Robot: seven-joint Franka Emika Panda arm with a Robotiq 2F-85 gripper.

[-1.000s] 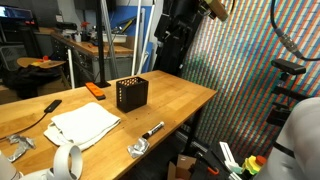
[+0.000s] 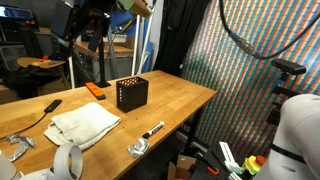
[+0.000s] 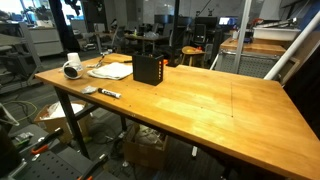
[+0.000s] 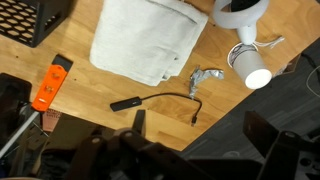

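My gripper (image 2: 78, 32) hangs high over the far left part of the table, open, with nothing between its fingers. Looking down in the wrist view, the open gripper has the black cable (image 4: 160, 97) and a crumpled silver wrapper (image 4: 205, 75) below it. A folded white cloth (image 2: 83, 125) lies flat near the table's left side. Behind it stands a black mesh basket (image 2: 132, 93), its inside hidden. An orange-and-black tool (image 2: 95, 90) rests farther back. Toward the front are a marker (image 2: 152, 130), another crumpled silver piece (image 2: 138, 148) and a white ring-shaped device (image 3: 73, 70).
Beyond the basket, the wooden table (image 3: 225, 95) is bare over a wide area. A white cylinder (image 4: 250, 65) is beside the ring-shaped device in the wrist view. An open cardboard box (image 3: 146, 148) sits on the floor below the table.
From the upper right of exterior view 1, my gripper has swept left, past the basket, to the far left side. It stays high and the table objects have not moved.
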